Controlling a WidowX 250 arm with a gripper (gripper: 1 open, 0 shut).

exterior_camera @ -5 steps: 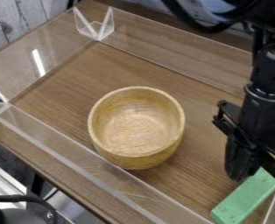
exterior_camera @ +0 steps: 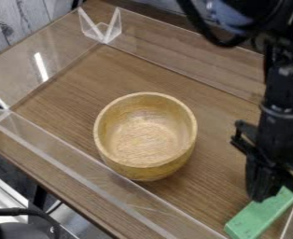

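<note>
My black gripper (exterior_camera: pixel 258 177) is at the right side, low over the table near a green rectangular block (exterior_camera: pixel 254 218) at the bottom right corner. Its fingertips look shut, with nothing visible between them; part of the block's upper end is hidden behind the gripper. A round light-wood bowl (exterior_camera: pixel 144 133) sits left of the gripper, empty.
The wooden table (exterior_camera: pixel 80 89) is clear behind and left of the bowl. Clear plastic walls run along its edges, with a clear angled piece (exterior_camera: pixel 101 28) at the back left. Black hardware sits at the lower left.
The gripper dipped and shifted slightly over the last second, now hanging just above the block's upper end. The bowl and block look unmoved.
</note>
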